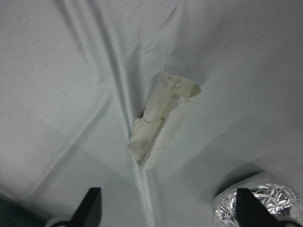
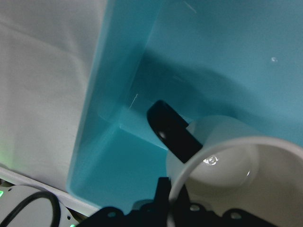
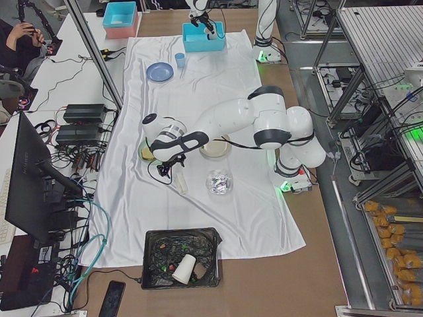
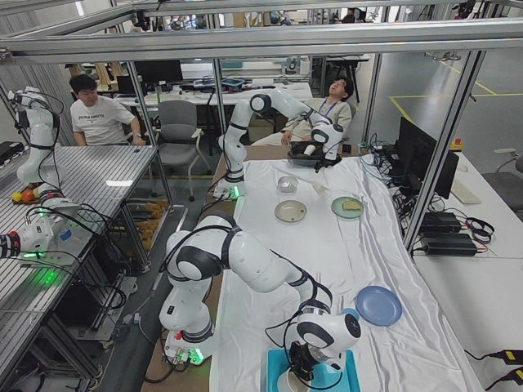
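A crumpled strip of pale paper (image 1: 161,118) lies on the white cloth, with my left gripper open above it. A clear bowl of crumpled foil (image 1: 260,201) lies beside it. At the far end, my right gripper is shut on the rim of a white cup (image 2: 241,146) inside a blue bin (image 2: 194,38). The green plate with yellow food (image 4: 347,208) and the beige plate (image 4: 290,211) stand near the left arm.
A blue plate (image 3: 159,71) and small blue cup (image 3: 180,59) stand before the bin. A black lined tray (image 3: 151,264) holding a white cup sits at the near table edge. The cloth between is mostly clear.
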